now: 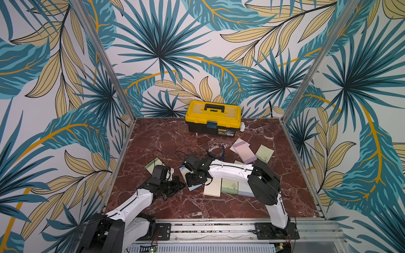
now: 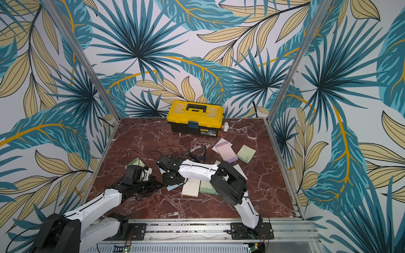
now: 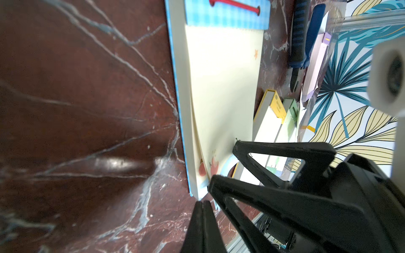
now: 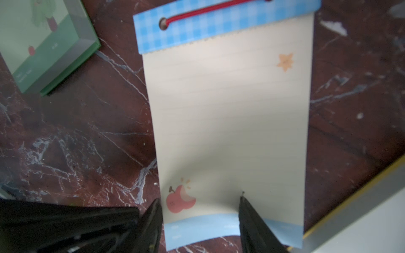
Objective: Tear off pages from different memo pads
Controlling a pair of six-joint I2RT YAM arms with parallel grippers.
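Note:
A memo pad (image 4: 227,118) with blue gingham binding, red cord and cream pages lies on the marble table (image 3: 84,126). My right gripper is open over its bottom edge, fingertips at the apple print and blue strip. In the left wrist view the same pad (image 3: 221,71) stands alongside my left gripper, shut, low beside the pad's bottom corner, where a page edge is slightly lifted. A green pad (image 4: 46,38) lies nearby. Pink (image 1: 244,151) and pale green (image 1: 264,154) pads lie at the right, cream (image 1: 211,189) and green (image 1: 229,186) pads at the front.
A yellow toolbox (image 1: 213,116) stands at the back with a small white object (image 1: 242,126) beside it. Dark pliers (image 2: 197,155) lie mid-table behind my right arm. The back left of the table is clear.

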